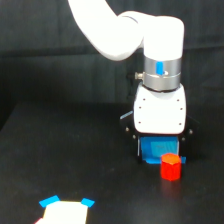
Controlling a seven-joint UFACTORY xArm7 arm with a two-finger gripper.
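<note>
The white arm reaches down from the top, and its gripper (160,148) hangs low at right of centre. Directly below the white hand a flat-looking blue object (158,146) shows, its upper part covered by the hand. A small red block (171,166), many-sided in outline, stands just in front of the blue object's right part. Thin dark shapes flank the blue object beneath the hand, too dark against the background to read as fingers for sure. Whether the fingers touch anything cannot be made out.
A white piece (66,213) with blue tape (49,201) at its corners sits at the bottom left edge. The black table surface (70,150) is clear across the left and middle. Dark curtain hangs behind.
</note>
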